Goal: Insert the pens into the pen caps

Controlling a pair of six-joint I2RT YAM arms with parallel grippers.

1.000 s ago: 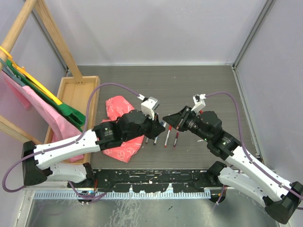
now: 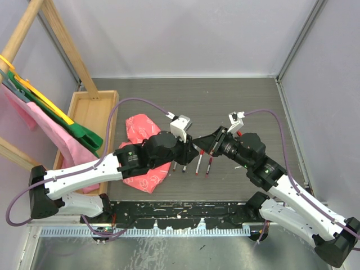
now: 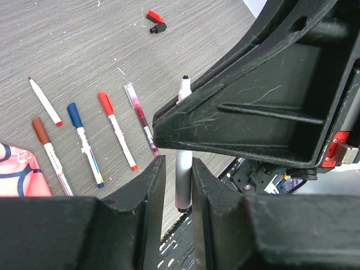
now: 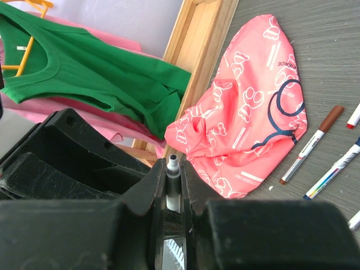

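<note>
A white pen (image 3: 184, 177), bare tip up and dark at its lower end, stands between the two grippers. My right gripper is shut on it; in the left wrist view the right fingers (image 3: 242, 118) cross its upper part. My left gripper has its narrowed fingers round the lower end. The pen lies by the right-hand finger there, with a thin gap showing beside the other, so a firm grip cannot be told. On the table lie a brown-capped pen (image 3: 52, 157), a blue-capped pen (image 3: 85, 145) and a red-capped pen (image 3: 117, 131).
A white pen with a red end (image 3: 45, 102), a clear-capped pen (image 3: 140, 119), a red cap (image 3: 155, 17) and a black cap (image 3: 158, 27) also lie there. Pink cloth (image 4: 253, 107) and a wooden tray (image 2: 114, 107) are left. The table's back is free.
My left gripper has moved a little to the right, closing the small gap to the right gripper. The right arm looks almost unmoved.
</note>
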